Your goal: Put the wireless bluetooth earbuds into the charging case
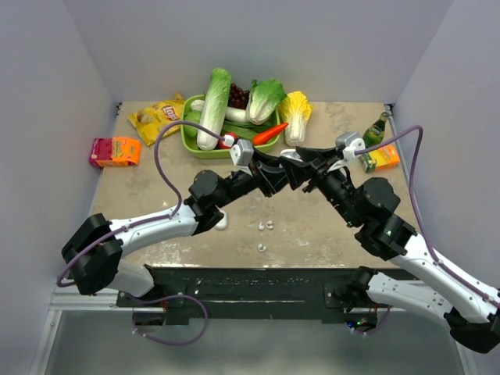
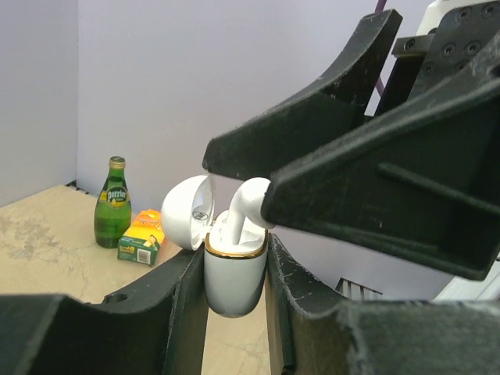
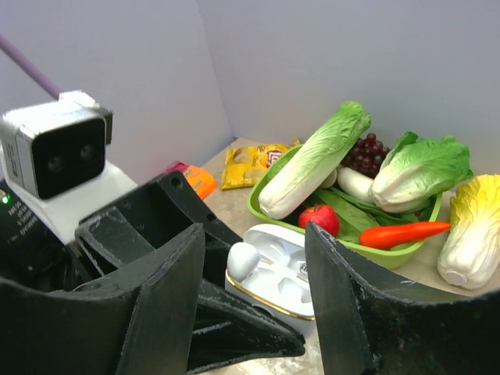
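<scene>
The white charging case (image 2: 234, 285) with a gold rim is held upright, its lid (image 2: 187, 212) tipped open. My left gripper is shut on it. A white earbud (image 2: 251, 201) leans out of the case, stem down inside and head high at the rim, not seated. In the right wrist view, the earbud's head (image 3: 243, 260) stands at the near left edge of the case (image 3: 291, 291), whose slots show. My right gripper is open around the earbud, its fingers (image 3: 316, 242) apart from it. From above, both grippers meet and mostly hide the case.
Several small white earbuds (image 1: 262, 248) lie on the table below the grippers. A white object (image 1: 222, 220) is partly hidden by the left arm. Behind stands a green vegetable basket (image 1: 190, 144); a green bottle (image 1: 376, 130) and orange box (image 1: 385, 158) are at right.
</scene>
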